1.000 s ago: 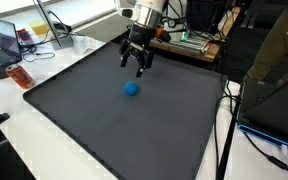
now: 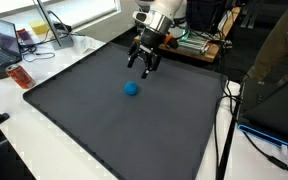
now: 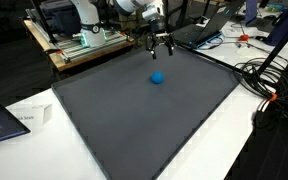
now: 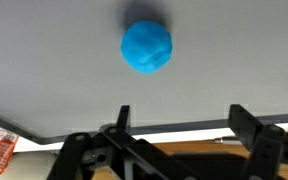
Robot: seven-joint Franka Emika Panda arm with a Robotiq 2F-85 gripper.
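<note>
A round blue object [image 2: 131, 88] rests on the dark grey mat [image 2: 94, 110]. The wrist view has the blue object [image 4: 146, 46] near its top, ahead of the fingertips and left of the middle of the gap. My gripper is open, its two black fingers wide apart and nothing between them. In the second exterior view the gripper [image 3: 162, 51] hangs over the far part of the mat, behind the blue object [image 3: 157, 77] and not touching it.
A red can [image 2: 20, 76] stands off the mat's far left corner, with a laptop [image 2: 8, 37] behind it. Black cables [image 3: 269, 85] lie beside the mat. Most of the mat is bare.
My arm and open gripper have shifted a little to the right in the first exterior view. The blue object has stayed in place.
</note>
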